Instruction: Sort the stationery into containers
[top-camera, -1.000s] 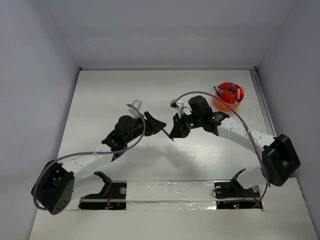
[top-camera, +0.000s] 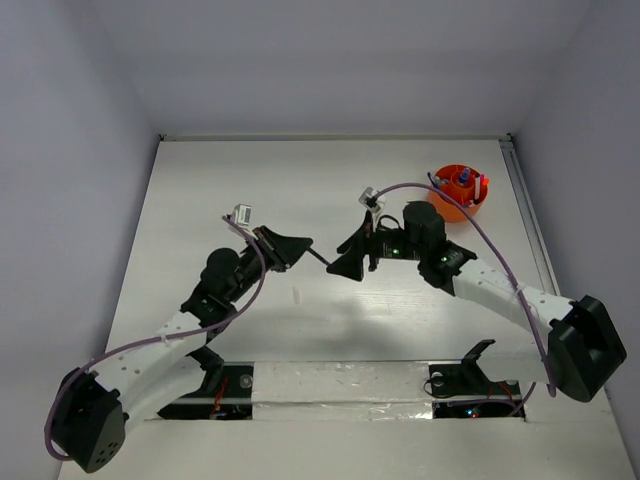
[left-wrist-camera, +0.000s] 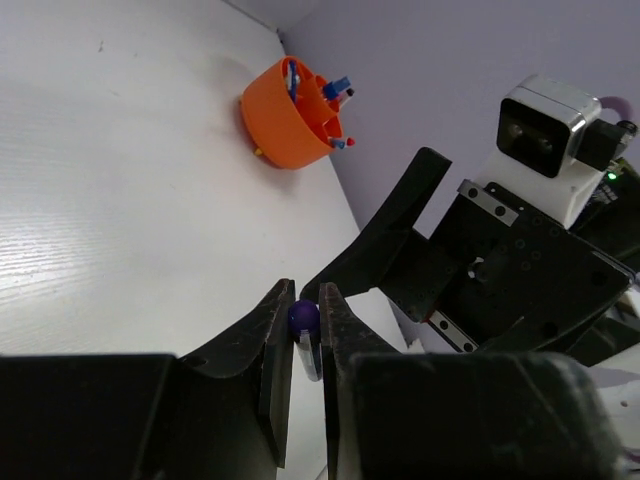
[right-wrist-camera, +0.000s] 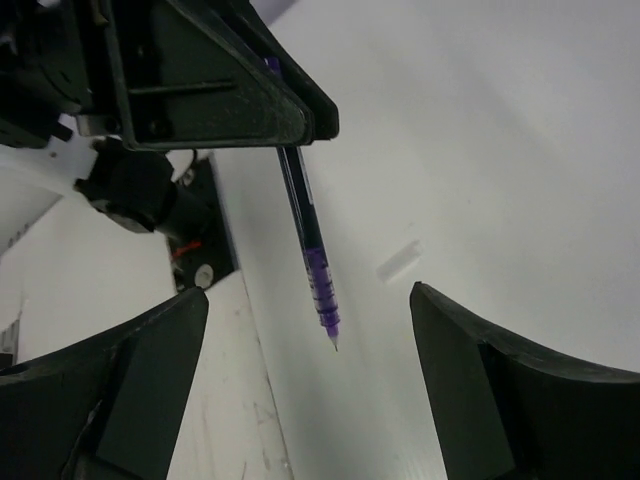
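Note:
A dark pen with purple ends (right-wrist-camera: 315, 260) is held in the air by my left gripper (top-camera: 304, 246), which is shut on it and points right. The pen's purple end (left-wrist-camera: 304, 318) shows between the fingers in the left wrist view. My right gripper (top-camera: 351, 259) stands open just right of the pen's free end; in the right wrist view its two fingers flank the pen's tip with space around it. An orange multi-compartment organizer (top-camera: 446, 208) holds several pens and other stationery at the back right of the table.
The white table (top-camera: 230, 170) is mostly clear. A small pale piece (right-wrist-camera: 400, 262) lies on it below the pen. Walls stand at the back and both sides; a metal rail runs along the table's right edge.
Both arms have risen: the left gripper with the pen moved up and left, and the right gripper moved up.

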